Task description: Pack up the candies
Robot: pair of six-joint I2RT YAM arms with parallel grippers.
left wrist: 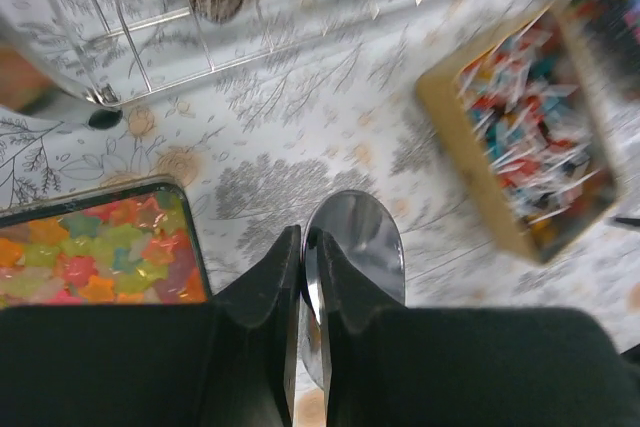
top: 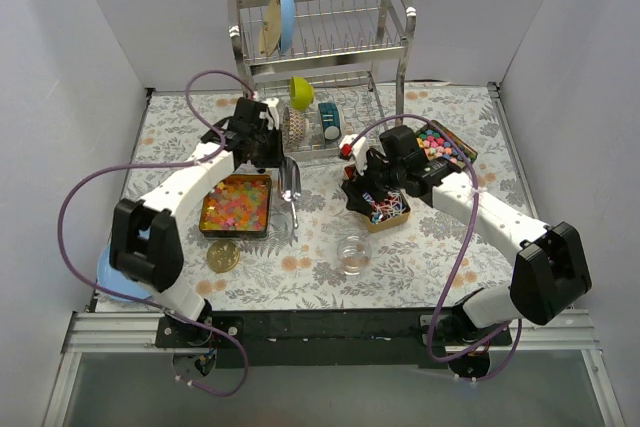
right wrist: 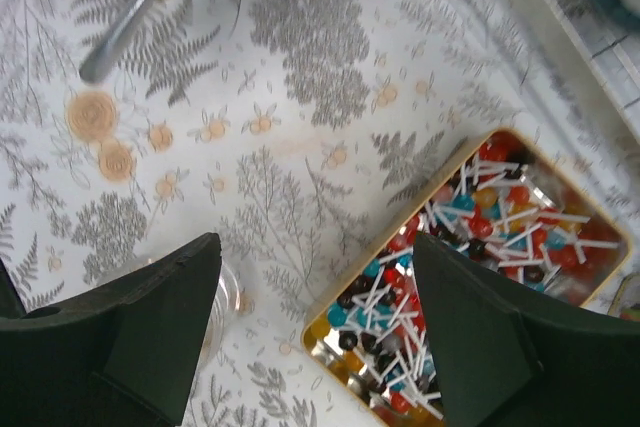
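Observation:
A silver scoop (top: pixel 290 179) is between the fingers of my left gripper (top: pixel 272 163), which is shut on it; in the left wrist view the scoop's shiny bowl (left wrist: pixel 362 232) shows just past the fingertips. A tray of gummy candies (top: pixel 250 232) lies left of it. My right gripper is part open, nothing visible between its fingers, above the table beside a box of lollipops (right wrist: pixel 520 237). The clear jar (top: pixel 354 254) stands in front of that box and shows partly behind the left finger (right wrist: pixel 175 322) in the right wrist view.
Behind stands a metal dish rack (top: pixel 320 65) holding a green cup (top: pixel 301 93) and a blue mug (top: pixel 330 122). A tray of colourful round candies (top: pixel 436 145) is at the back right, a gold lid (top: pixel 222 255) at the front left. The front right table is clear.

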